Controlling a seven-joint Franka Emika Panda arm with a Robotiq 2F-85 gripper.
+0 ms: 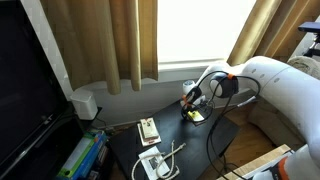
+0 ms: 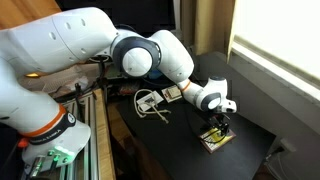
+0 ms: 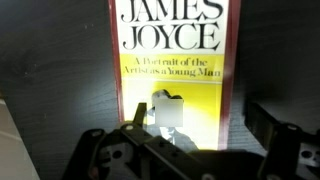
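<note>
Below my gripper lies a book [image 3: 175,68] with a white and yellow cover, marked "James Joyce", flat on the dark table. The fingers stand wide apart, open, one over the book's lower left and the other beyond its right edge. A small pale square [image 3: 169,110] shows on the lower part of the cover; whether it is a separate piece or printed, I cannot tell. In exterior view 2 the yellow of the book [image 2: 214,139] shows beneath the gripper, which partly covers it.
In exterior view 1, a pale book-like item [image 1: 149,130] lies left of the gripper, with a white object [image 1: 154,164] and a pale cable [image 1: 172,161] nearer the front. The wall and window sill stand close behind. The dark table [image 2: 165,143] is otherwise bare in front.
</note>
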